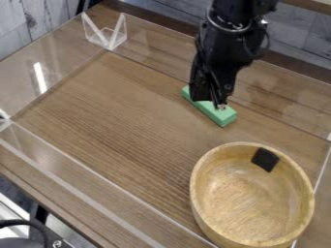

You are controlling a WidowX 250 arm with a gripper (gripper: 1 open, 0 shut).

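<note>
The dark gripper (211,89) hangs at the upper middle, pointing down over a green block (218,113) on the wooden table (116,136). Its fingertips appear just above or at the block's upper part, partly hiding it; they look shut, with nothing visible between them. A round beige bowl (246,208) with a small black patch on its inner rim stands at the lower right.
A small clear plastic V-shaped piece (106,34) stands at the back left. The left and middle of the table are otherwise clear. A dark cable lies beyond the near left edge.
</note>
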